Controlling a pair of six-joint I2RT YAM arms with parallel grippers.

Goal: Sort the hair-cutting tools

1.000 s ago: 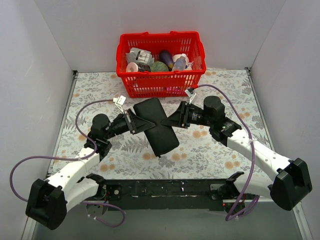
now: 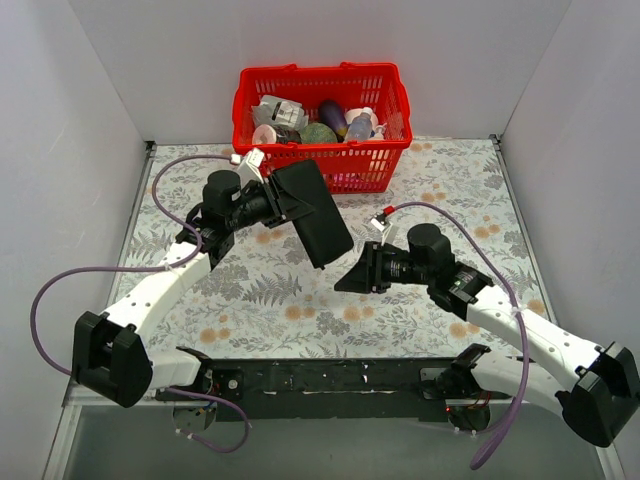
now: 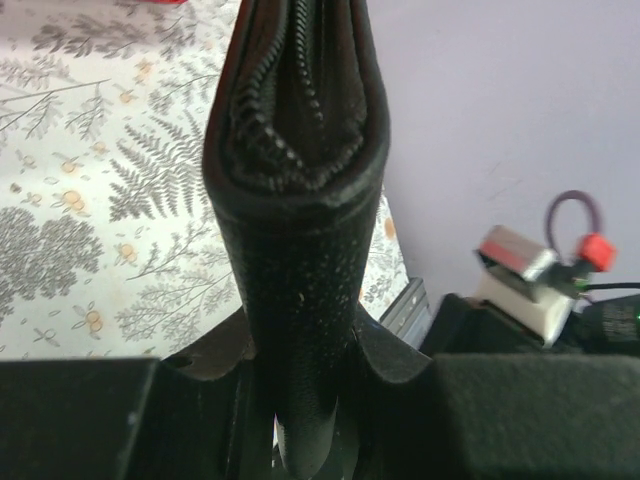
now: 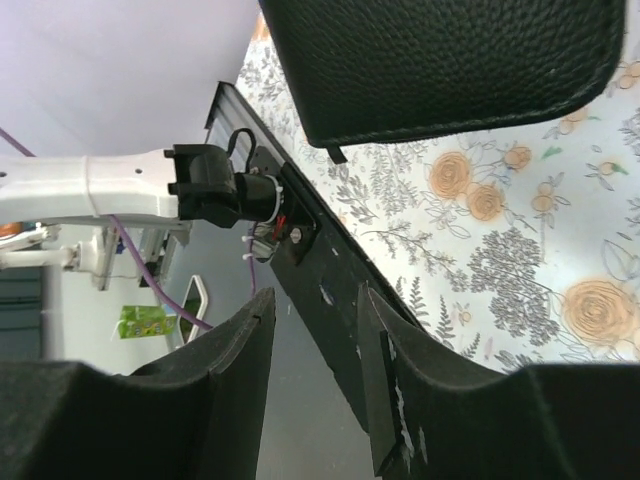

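Observation:
A black zippered case (image 2: 312,215) hangs tilted over the table in the top view, with my left gripper (image 2: 277,204) shut on one end. In the left wrist view the case (image 3: 296,150) stands between the fingers, zipper facing the camera. In the right wrist view the case (image 4: 445,60) fills the upper part. My right gripper (image 2: 360,280) is apart from the case, below its lower right corner; its fingertips (image 4: 372,310) show nothing between them and stand part open.
A red basket (image 2: 321,80) at the back holds several items, partly hidden. The floral mat (image 2: 220,310) is otherwise clear, bounded by walls (image 2: 580,160) at the sides and a dark front edge (image 2: 310,378).
My left gripper has moved up toward the basket, carrying the case. My right gripper has come away from the case and moved toward the front of the table.

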